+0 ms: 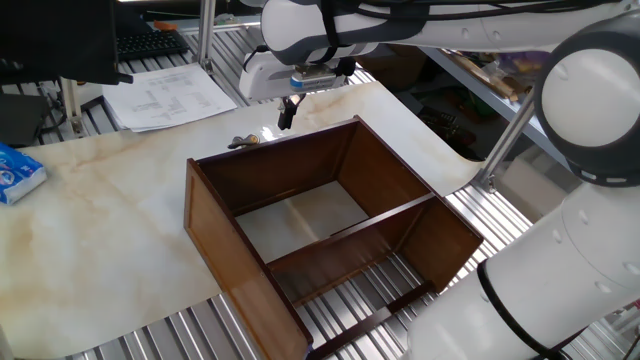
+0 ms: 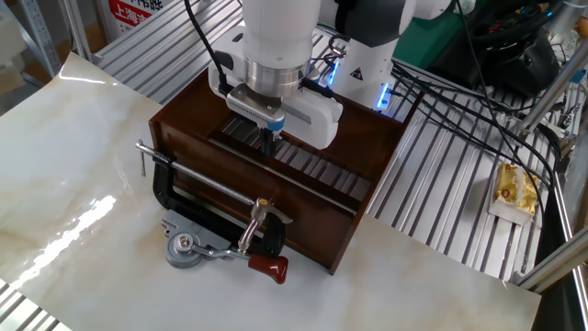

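Observation:
My gripper (image 1: 288, 112) hangs fingers-down in exterior view 1, near the far wall of a brown wooden box (image 1: 228, 242). Its dark fingers (image 2: 267, 142) look close together in exterior view 2, with nothing visible between them. From that side they appear above the opening of the box. The box is open-topped, with a divider (image 1: 345, 240) across it. Against its outer wall in exterior view 2 is a black clamp-like tool (image 2: 168, 188) with a threaded rod, a brass-coloured lever and a red-brown handle (image 2: 268, 268). Only a small metal part of it (image 1: 243, 142) shows past the box in exterior view 1.
A marbled sheet (image 1: 110, 220) covers much of the slatted metal table, with free room beside the box. Papers (image 1: 167, 97), a keyboard (image 1: 150, 45) and a blue packet (image 1: 17, 173) lie to the side. A yellow-and-white item (image 2: 514, 193) sits on the slats, near cables.

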